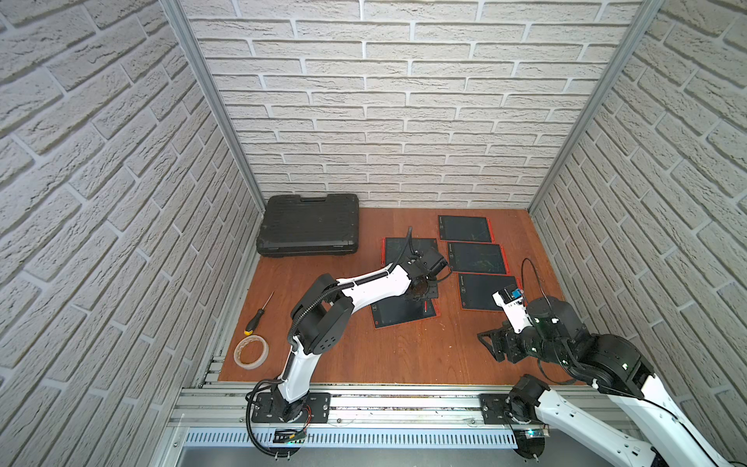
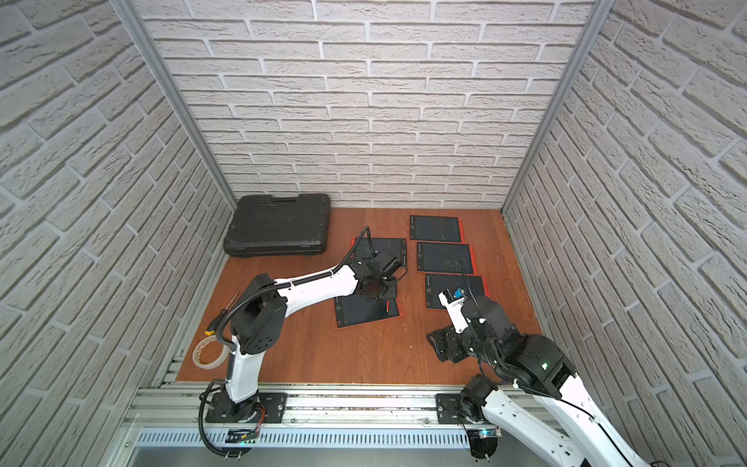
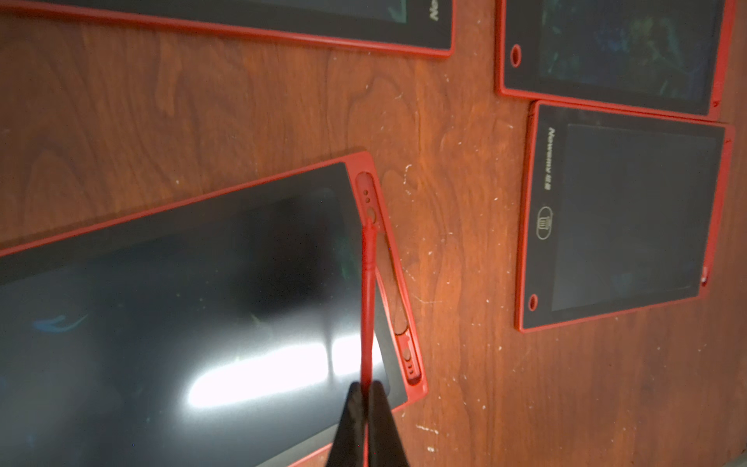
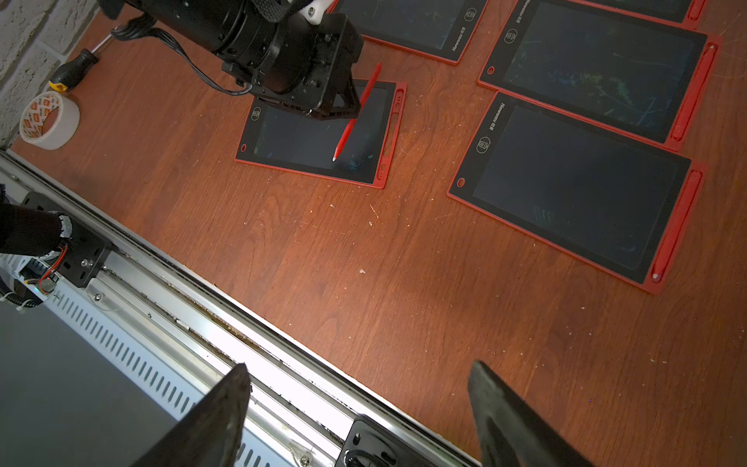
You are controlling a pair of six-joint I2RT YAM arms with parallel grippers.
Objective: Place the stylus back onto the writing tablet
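Observation:
The red stylus [image 3: 367, 295] is held at the tips of my left gripper, which is shut on it, above the near writing tablet [image 3: 233, 295]. In the left wrist view its upper end lies over the red stylus slot [image 3: 393, 295] at the tablet's right edge, the body angled across the screen's edge. The right wrist view shows the stylus [image 4: 354, 116] beside my left gripper over that tablet. My right gripper stands open over the front of the table, nothing visible between its fingers.
Several other tablets [image 4: 568, 194] lie to the back and right. A black case [image 1: 307, 225] is at the back left, a screwdriver [image 1: 253, 320] and tape roll [image 1: 250, 364] at the left edge. The front middle is clear wood.

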